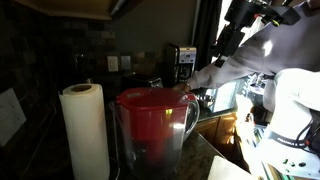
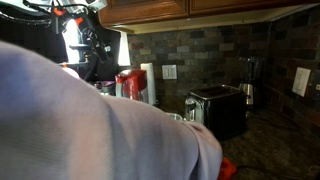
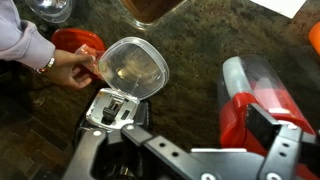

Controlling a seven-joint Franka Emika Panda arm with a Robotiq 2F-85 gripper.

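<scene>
In the wrist view, my gripper spans the lower edge, its black fingers wide apart with nothing visible between them. The red and clear pitcher lies at the right of that view, partly behind one finger. Exterior view 1 shows the pitcher standing upright on the counter, with my gripper high up at the right, apart from it. A person's hand is at a clear lidded container on the left of the wrist view.
A paper towel roll stands left of the pitcher. A toaster and a blender are farther along the counter. The person's sleeve blocks much of exterior view 2. Bare dark countertop shows mid-view from the wrist.
</scene>
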